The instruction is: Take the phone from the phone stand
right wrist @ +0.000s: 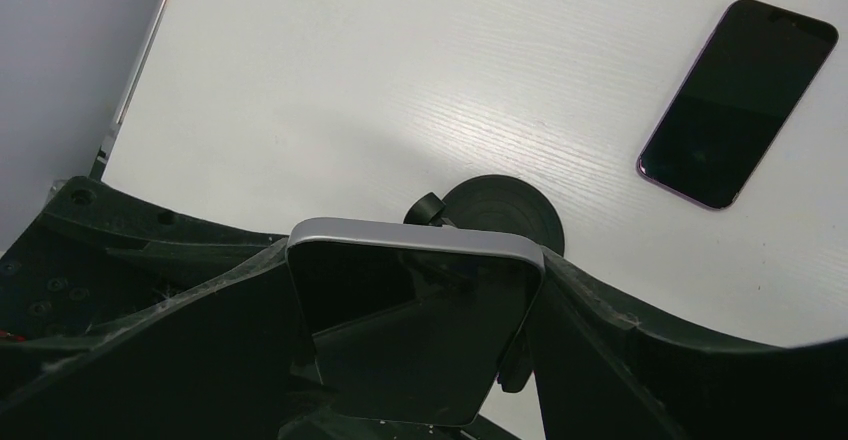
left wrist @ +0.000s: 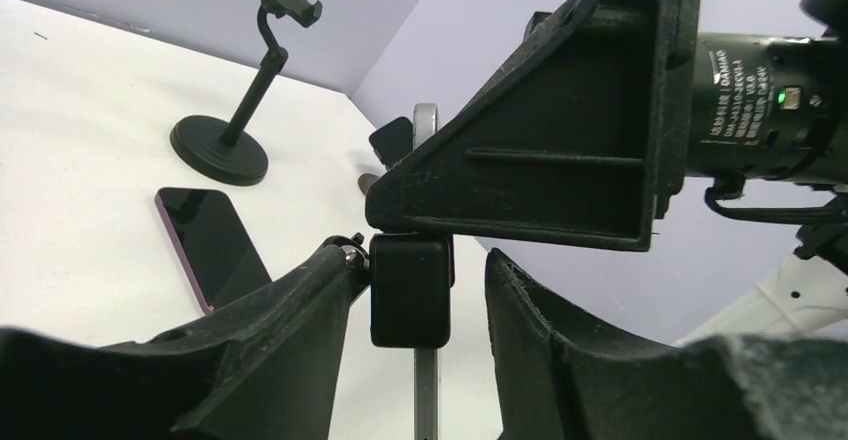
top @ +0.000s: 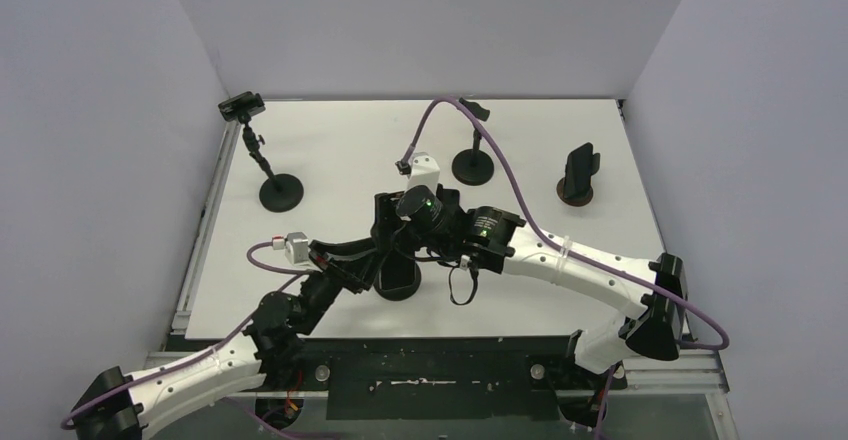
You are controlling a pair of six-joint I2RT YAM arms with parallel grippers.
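Note:
A phone [right wrist: 410, 330] with a silver edge stands in the near phone stand, whose round base [right wrist: 505, 210] rests on the table. In the right wrist view my right gripper straddles the phone. Its fingers lie along both side edges with no clear gap, but whether they press is unclear. The left wrist view shows my left gripper open around the stand's black clamp block [left wrist: 410, 290], with room between the block and the right-hand finger. A finger [left wrist: 540, 170] of my right gripper hangs just above that block and hides most of the phone.
Another phone [right wrist: 740, 105] lies flat on the white table beyond the stand. Other stands rise at the back left [top: 281, 192], back middle [top: 473, 166] and right [top: 577, 182]. The front left of the table is clear.

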